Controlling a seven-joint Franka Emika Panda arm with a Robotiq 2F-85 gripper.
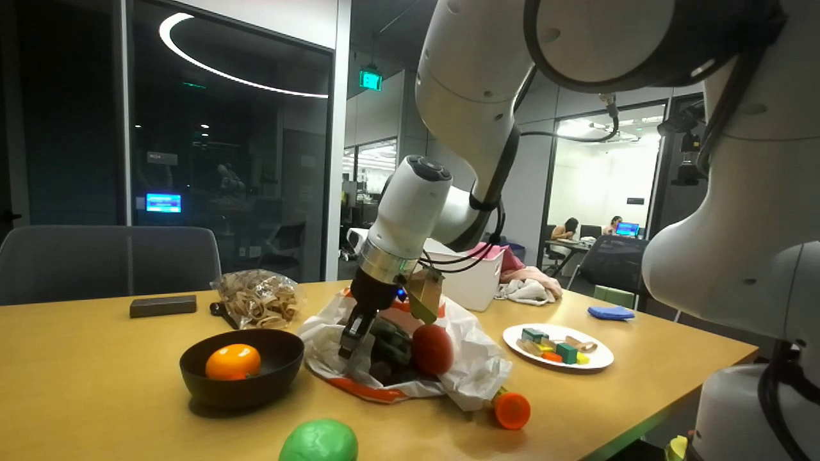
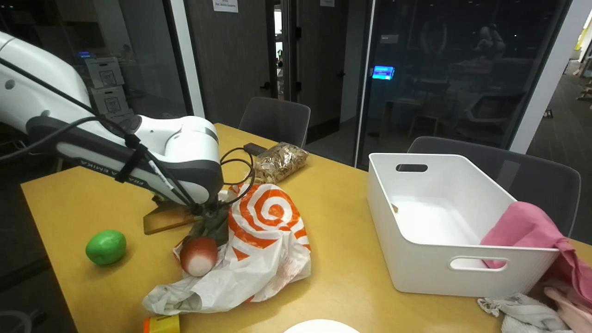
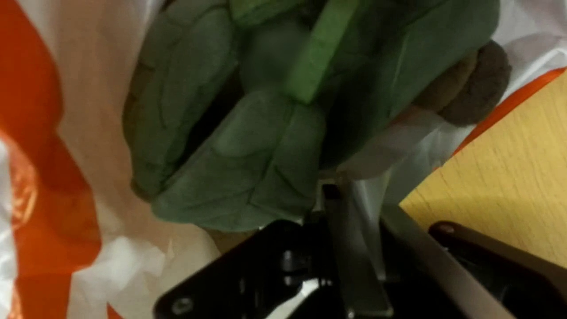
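Observation:
A white plastic bag with orange markings [image 2: 269, 244] lies crumpled on the table. On it rest dark green leafy plush [image 3: 239, 159] and a red round item [image 1: 432, 349]. My gripper [image 1: 347, 352] points down at the bag's left part in exterior view 1, beside the greens. In the wrist view the gripper has its fingers [image 3: 353, 250] apart, with a fold of thin bag plastic showing between them. The greens lie right in front of the fingertips. Exterior view 2 has the gripper hidden behind the arm.
A dark bowl [image 1: 284, 361] holding an orange fruit stands left of the bag. A green ball-like item [image 1: 319, 442], an orange-ended item [image 1: 512, 410] and a white plate [image 1: 599, 356] of small pieces are nearby. The white bin [image 2: 433, 272] stands apart.

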